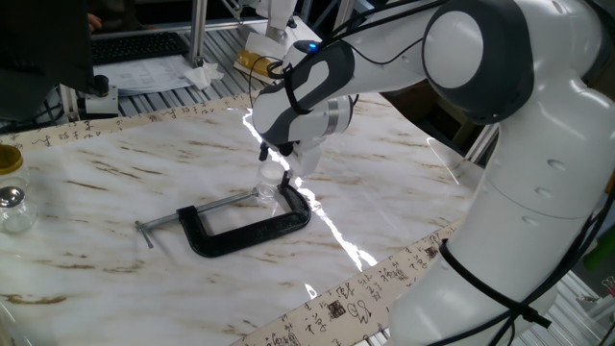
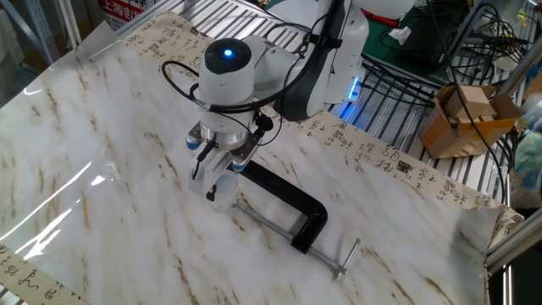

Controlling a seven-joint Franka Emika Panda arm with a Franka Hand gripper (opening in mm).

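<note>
A black C-clamp point(image 1: 252, 234) with a silver screw lies flat on the marbled table; its frame point(image 2: 284, 193) also shows in the second view. A small clear container point(image 1: 271, 175) stands at the clamp's mouth, near the screw's end, and in the second view the clear container point(image 2: 224, 191) is partly covered by the gripper. My gripper point(image 1: 275, 165) points down over it, low near the table. Its dark fingertips point(image 2: 211, 194) are apart, on either side of the container. Whether they press on it cannot be made out.
Clear jars, one with a yellow lid point(image 1: 10, 159), stand at the table's left edge in the first view. A cardboard box point(image 2: 468, 123) sits on the rack beyond the table. Much of the marbled surface point(image 2: 110, 229) is bare.
</note>
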